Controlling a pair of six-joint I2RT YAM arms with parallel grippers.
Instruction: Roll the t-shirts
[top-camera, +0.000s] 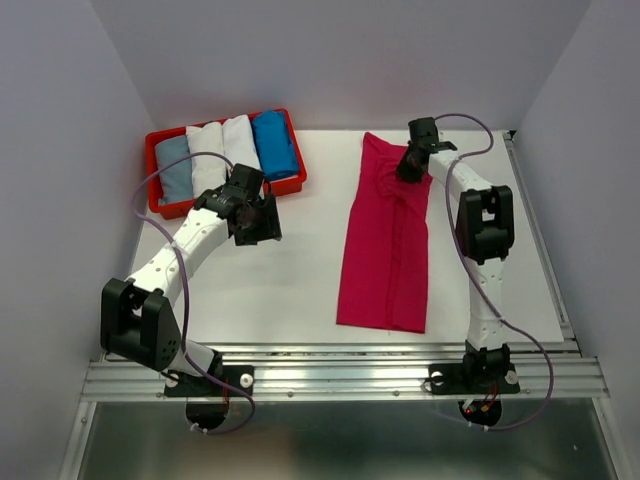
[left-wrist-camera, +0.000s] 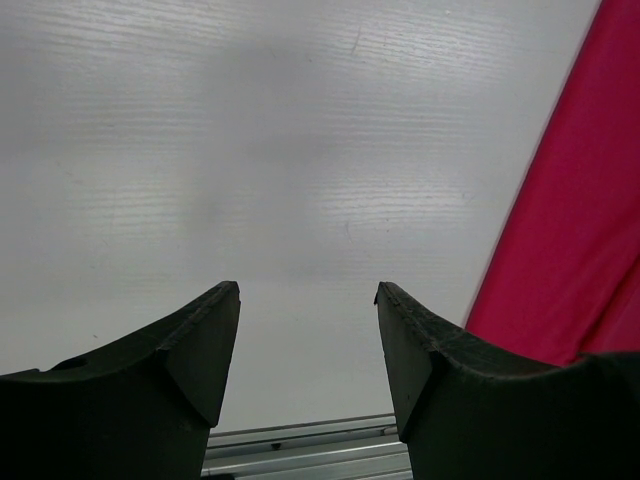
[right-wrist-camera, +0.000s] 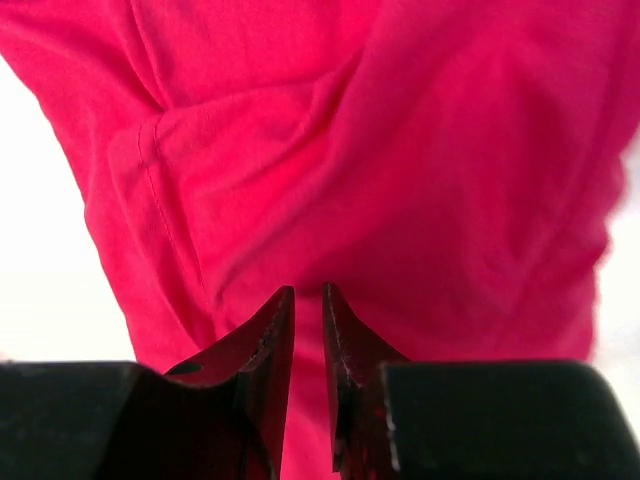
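Note:
A magenta t-shirt (top-camera: 368, 260) lies on the white table, its long lower part straight toward the front edge, its upper end bunched. My right gripper (top-camera: 407, 170) is over that upper end; in the right wrist view its fingertips (right-wrist-camera: 309, 295) stand a little apart above wrinkled cloth, with nothing seen clearly between them. My left gripper (top-camera: 258, 228) hangs open over bare table, left of the shirt; in the left wrist view the shirt (left-wrist-camera: 560, 240) lies to its right.
A red bin (top-camera: 297, 175) at the back left holds rolled grey, white and blue cloths. The white table (top-camera: 280, 280) is clear between the left arm and the shirt; a metal rail runs along the front.

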